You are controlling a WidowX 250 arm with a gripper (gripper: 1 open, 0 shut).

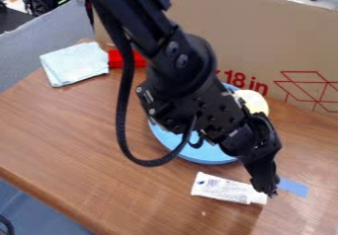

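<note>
The black gripper (pixel 262 180) reaches down over the right side of the wooden table, its tip just beside the right end of a white tube (pixel 227 189) with printed label. Whether its fingers are open or shut is hard to tell from this side. Behind the arm lies a blue plate (pixel 205 152), mostly hidden, with a pale yellow round item (pixel 254 101) at its back right. A small blue strip (pixel 294 188) lies right of the gripper's tip.
A folded light cloth (pixel 74 63) lies at the back left, beside a red object (pixel 115 58). A large cardboard box (pixel 291 51) stands along the back. The table's front left is clear.
</note>
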